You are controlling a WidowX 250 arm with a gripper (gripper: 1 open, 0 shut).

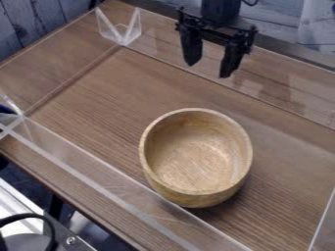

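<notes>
My black gripper point(211, 60) hangs at the top centre of the camera view, above the far part of the wooden table, with its two fingers spread open and nothing seen between them. A round light-wood bowl point(197, 155) stands empty in the lower middle of the table, nearer to the camera than the gripper and apart from it.
The wooden tabletop point(92, 98) is clear left of the bowl and to its right. Clear plastic walls edge the table at left, front and right. A dark cable-like object point(33, 221) is at the bottom left corner, outside the table.
</notes>
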